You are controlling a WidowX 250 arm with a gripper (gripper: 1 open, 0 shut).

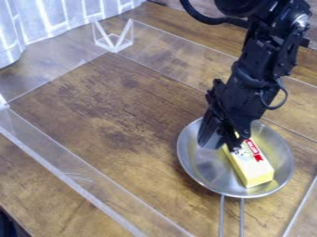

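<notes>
A yellow box with a red and white label (251, 166) lies in a round metal bowl (201, 171) on the right side of the wooden table. My black gripper (223, 139) reaches down into the bowl from above, its fingertips at the upper left end of the box. I cannot tell whether they touch or grip it, as the dark arm hides part of that end.
The table (99, 120) is bare to the left and middle. Clear plastic strips run along it, a small clear stand (113, 37) is at the back left, and a white curtain hangs at the top left.
</notes>
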